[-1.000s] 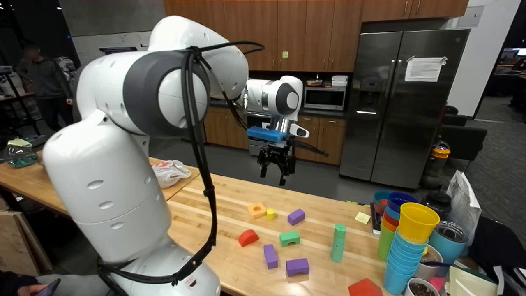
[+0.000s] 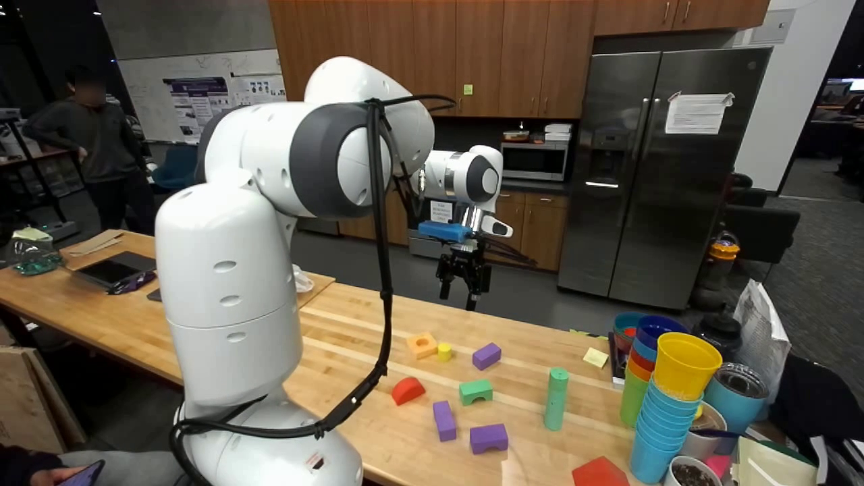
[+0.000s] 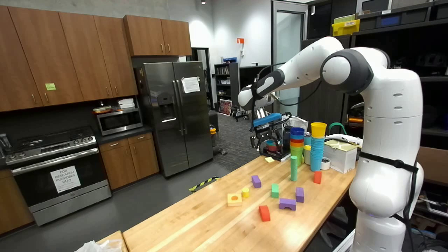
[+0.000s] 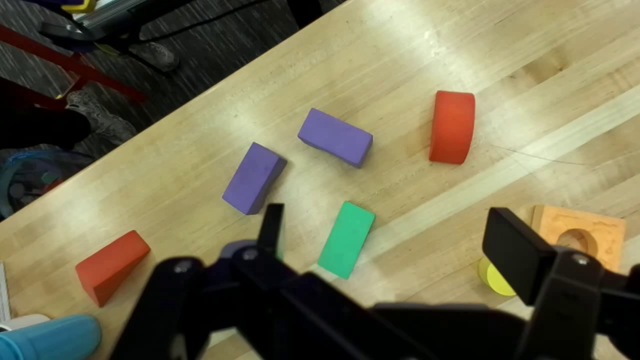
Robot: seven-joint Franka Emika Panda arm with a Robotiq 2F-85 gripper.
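My gripper stands open high above the table, its two black fingers wide apart and nothing held between them. Below it in the wrist view lies a green block (image 4: 346, 240), with two purple blocks (image 4: 336, 137) (image 4: 254, 178) beyond it. A red curved block (image 4: 452, 127) rests farther right. Near the right finger are a yellow cylinder (image 4: 496, 277), partly covered by that finger, and a yellow-orange block with a round hole (image 4: 579, 234). A red wedge (image 4: 113, 267) sits at the left. The green cylinder (image 2: 556, 398) stands upright in exterior view 1, near another purple block (image 2: 487, 356).
Stacked blue cups (image 2: 660, 429) with a yellow cup (image 2: 686, 364) on top crowd the table's right end, beside other stacked cups (image 3: 297, 142) and a white box (image 3: 340, 155). Bare tabletop (image 3: 180, 218) stretches away from the blocks. A sticky note (image 2: 595, 357) lies near the far edge.
The arm's lower links have swung more upright and to the right in exterior view 1. My gripper has shifted slightly right and down there. The blocks have stayed put.
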